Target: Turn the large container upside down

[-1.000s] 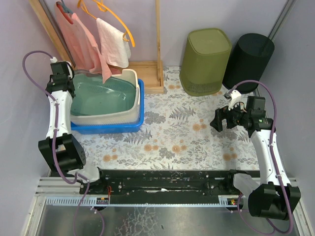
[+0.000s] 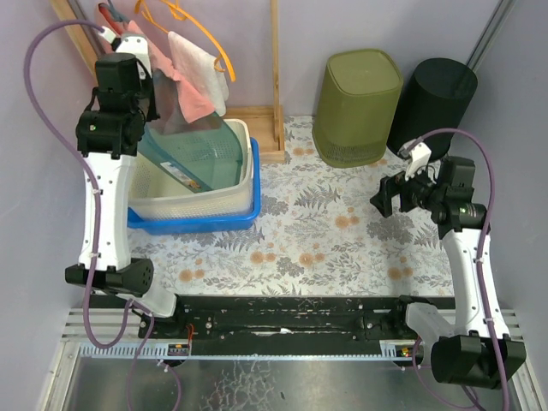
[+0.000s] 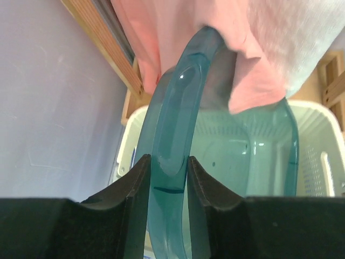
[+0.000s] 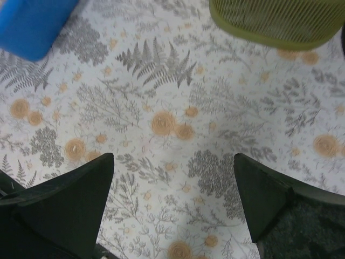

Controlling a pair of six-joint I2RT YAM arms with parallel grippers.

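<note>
A teal basin (image 2: 193,154) is tilted up out of the cream basket (image 2: 197,201), which stands in a blue container (image 2: 214,223) at the left. In the left wrist view my left gripper has the basin's rim (image 3: 178,118) between its fingers; whether they are fully closed on it is hard to tell. Pink cloth (image 3: 248,81) hangs against the raised rim. My right gripper (image 2: 385,193) is open and empty over the bare patterned surface at the right.
A wooden rack with hangers and cloths (image 2: 197,68) stands at the back left. An olive bin (image 2: 351,103) and a black bin (image 2: 432,98) stand at the back right. The centre is clear.
My left gripper has risen and moved right, and the teal basin's left side has lifted with it, pushing into the hanging pink cloth. The right arm is nearly unchanged.
</note>
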